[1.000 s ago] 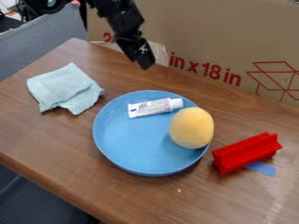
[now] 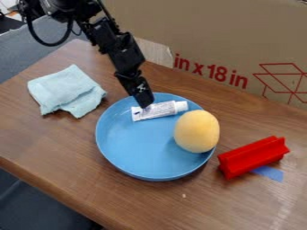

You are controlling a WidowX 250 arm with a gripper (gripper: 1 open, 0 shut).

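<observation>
My black gripper [image 2: 143, 97] reaches down from the top left to just over the left part of a white tube [image 2: 164, 110], which lies on the back of a blue plate [image 2: 135, 147]. The fingers look open, with the tube just below them; whether they touch it is unclear. A round yellow object [image 2: 196, 131] sits on the plate's right side.
A light blue folded cloth [image 2: 65, 90] lies left of the plate. A red object [image 2: 252, 155] sits to the right on blue tape. A cardboard box [image 2: 240, 49] stands behind. The wooden table's front left is clear.
My gripper has moved downward and toward the front, from above the back of the table to over the tube. The objects on the table have not visibly moved.
</observation>
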